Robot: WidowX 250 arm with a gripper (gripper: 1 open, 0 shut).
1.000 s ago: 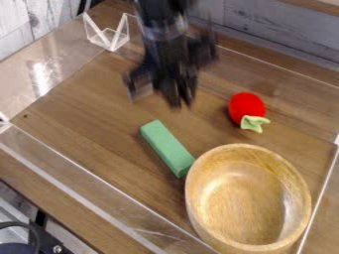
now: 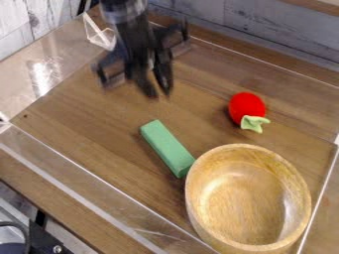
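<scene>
My gripper (image 2: 133,74) is a dark, motion-blurred shape in the upper middle, hanging above the wooden table; its fingers are too blurred to show whether they are open or shut. Below it lies a green block (image 2: 169,147). A red vegetable with a pale green top (image 2: 247,107) lies at the right. A large wooden bowl (image 2: 248,198) stands at the lower right, beside the green block's lower end.
A white wire object (image 2: 99,36) at the back left is partly behind the arm. The left and middle of the table (image 2: 79,129) are otherwise clear. Wooden walls edge the back.
The arm has shifted toward the upper left, clearing more of the table's middle. The block, red vegetable and bowl have stayed in place.
</scene>
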